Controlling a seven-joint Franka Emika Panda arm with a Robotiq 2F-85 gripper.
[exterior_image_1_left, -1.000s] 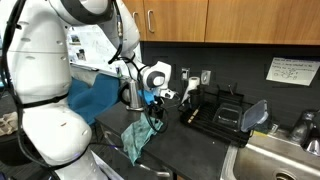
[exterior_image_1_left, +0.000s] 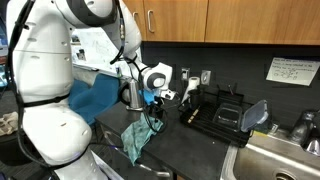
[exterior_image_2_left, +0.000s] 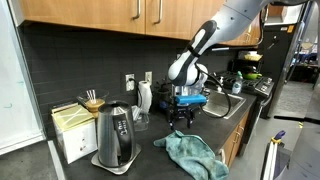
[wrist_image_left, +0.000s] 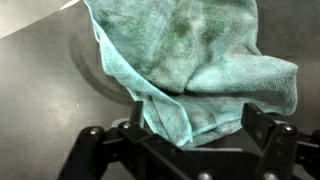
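A teal cloth (exterior_image_1_left: 137, 138) lies crumpled on the dark counter, draped towards its front edge. Seen from the other side, the same cloth (exterior_image_2_left: 196, 155) spreads below and in front of the arm. My gripper is open, fingers wide apart, facing down over the cloth's near folds. In the wrist view the cloth (wrist_image_left: 195, 60) fills the upper middle, and a folded corner reaches down between the fingers without being held. From outside, the gripper (exterior_image_1_left: 157, 122) hangs just above the cloth; whether the fingertips touch it cannot be told.
A black dish rack (exterior_image_1_left: 215, 115) stands by the sink (exterior_image_1_left: 265, 165) to the right. A steel kettle (exterior_image_2_left: 117, 135) sits on the counter near a white box. Wall cabinets (exterior_image_1_left: 230, 20) hang above. Bare counter (exterior_image_1_left: 195, 150) lies between cloth and sink.
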